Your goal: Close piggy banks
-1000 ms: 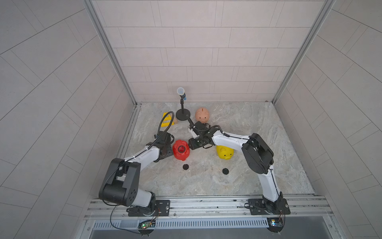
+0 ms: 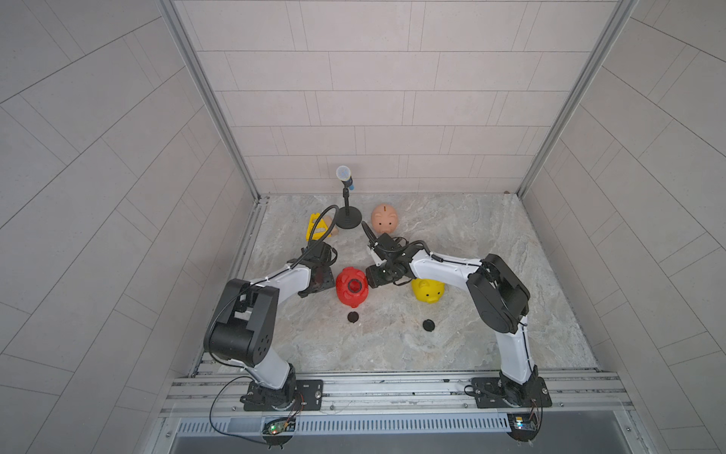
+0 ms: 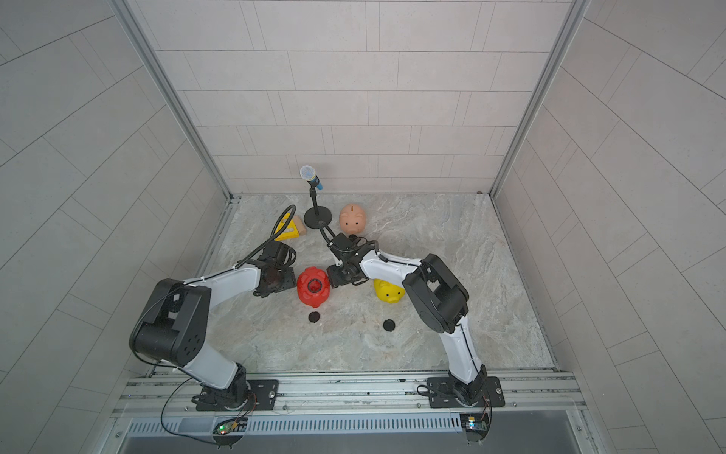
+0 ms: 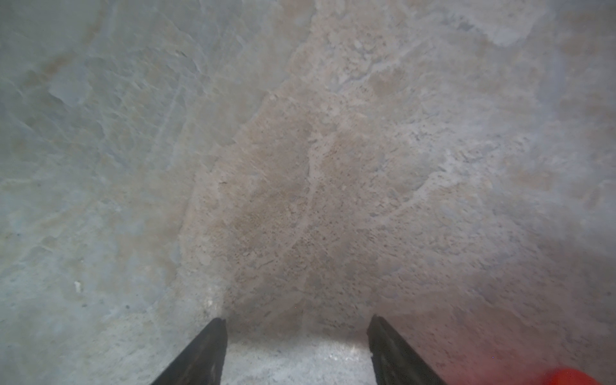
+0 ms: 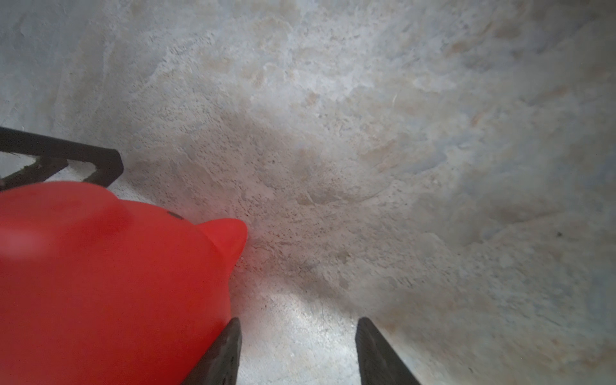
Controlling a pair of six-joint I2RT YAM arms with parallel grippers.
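A red piggy bank [image 2: 352, 288] lies with its round dark hole facing up. On its left side stands my left gripper [image 2: 330, 281]; its fingers are apart with bare table between them in the left wrist view. My right gripper [image 2: 371, 277] is close against the bank's right side, its fingers partly apart and empty. In the right wrist view the red bank [image 5: 115, 282] fills the lower left, outside the fingers. A yellow piggy bank [image 2: 428, 291] is partly covered by the right arm. Two black stoppers [image 2: 353, 317] [image 2: 428, 325] lie in front of the banks.
A pink piggy bank [image 2: 384, 218] stands at the back beside a black-based stand [image 2: 348, 218]. A yellow object [image 2: 316, 227] lies at back left, partly behind a cable. Free table spreads across the front and the far right.
The red bank has shifted slightly to the right and turned a little. Both grippers have moved rightward along with it. The yellow bank and the stoppers have stayed put.
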